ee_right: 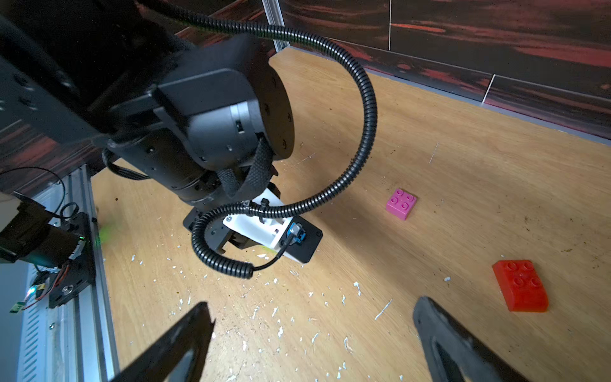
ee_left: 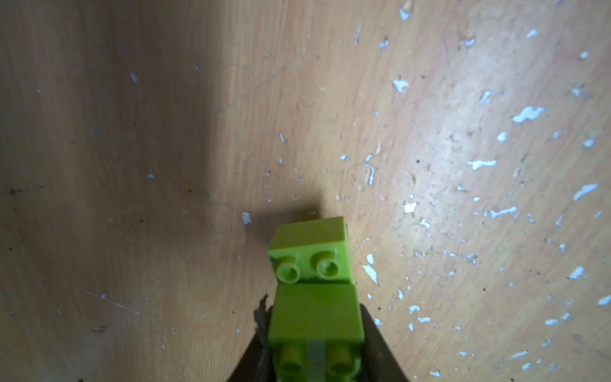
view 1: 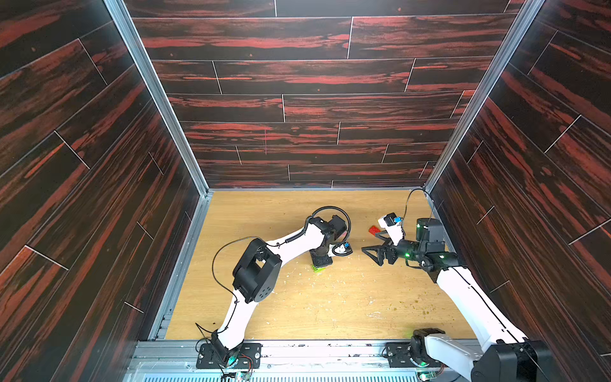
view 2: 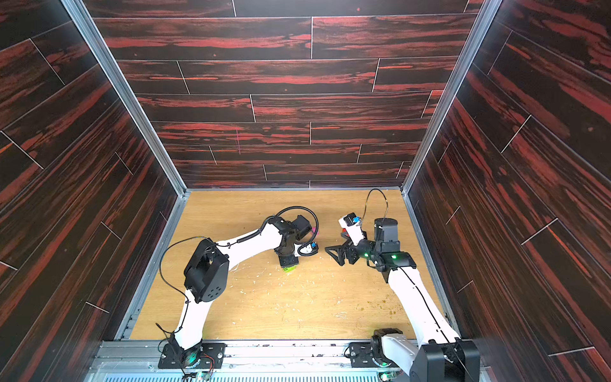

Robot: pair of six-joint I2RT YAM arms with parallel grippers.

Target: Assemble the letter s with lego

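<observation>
In the left wrist view, two green bricks sit one above the other, overlapping like a step. The nearer green brick [ee_left: 315, 315] is between the fingers of my left gripper, which is shut on it. The farther green brick [ee_left: 310, 245] touches it and shows two studs. Whether they are joined or held clear of the table, I cannot tell. From above, only a sliver of green [view 1: 318, 268] shows under the left arm. My right gripper stands open and empty. A pink brick [ee_right: 401, 203] and a red brick [ee_right: 520, 285] lie apart on the table in the right wrist view.
The left arm's wrist and looped cable [ee_right: 366, 127] fill the space left of the pink brick. Bare table [view 1: 356, 305] with white scuffs lies in front of both grippers. Dark walls enclose the back and sides.
</observation>
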